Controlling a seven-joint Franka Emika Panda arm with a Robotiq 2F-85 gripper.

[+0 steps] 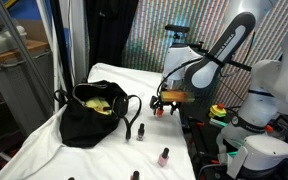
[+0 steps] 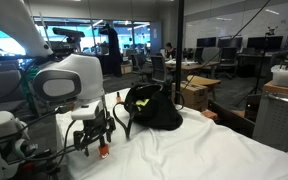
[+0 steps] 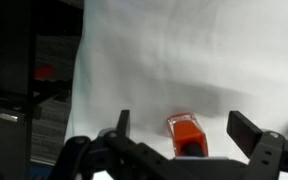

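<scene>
A small orange bottle with a dark top stands on the white table, below and between the fingers of my gripper. The fingers are wide open, one finger to each side of it, with clear gaps in the wrist view. In exterior view 1 the orange bottle shows just under the gripper. The other exterior view has the bottle beside the near finger. Whether a finger touches it cannot be told there.
A black bag with something yellow inside lies open on the table. Small dark bottles stand apart nearby, one dark and one pinkish. The white tabletop is otherwise largely clear.
</scene>
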